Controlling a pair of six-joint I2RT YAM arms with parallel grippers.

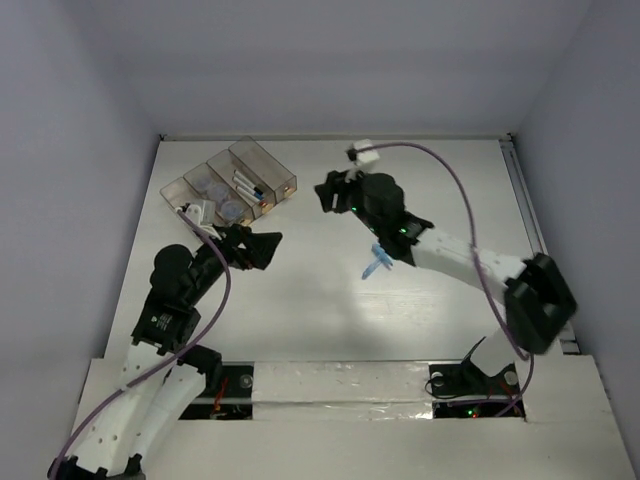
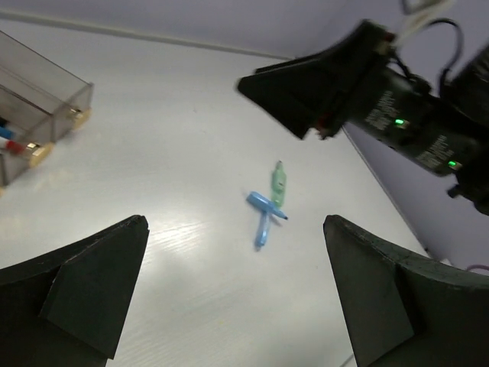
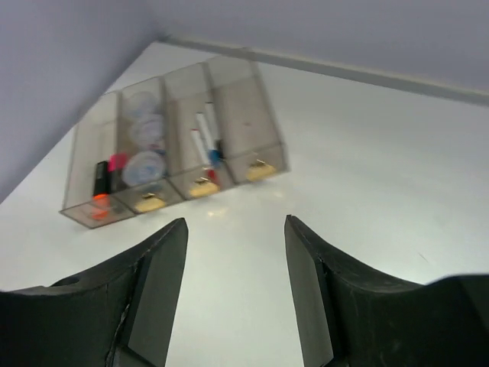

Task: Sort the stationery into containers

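Note:
A clear divided container [image 1: 275,165] stands at the back left. In the right wrist view, two white markers [image 3: 201,147] with blue and red ends lie in its third compartment, and the fourth is empty. Round clear items [image 3: 144,167] fill the second; a black and orange piece [image 3: 100,183] is in the first. Two blue pieces [image 2: 267,205] and a green one [image 2: 279,183] lie loose on the table. My left gripper [image 1: 265,250] stands open and empty in front of the container. To the container's right, my right gripper [image 1: 328,190] is parted, nothing between its fingers.
The table [image 1: 310,310] is clear at its front. In the top view my right arm passes close over the loose pieces and partly hides them. Walls border the back and both sides.

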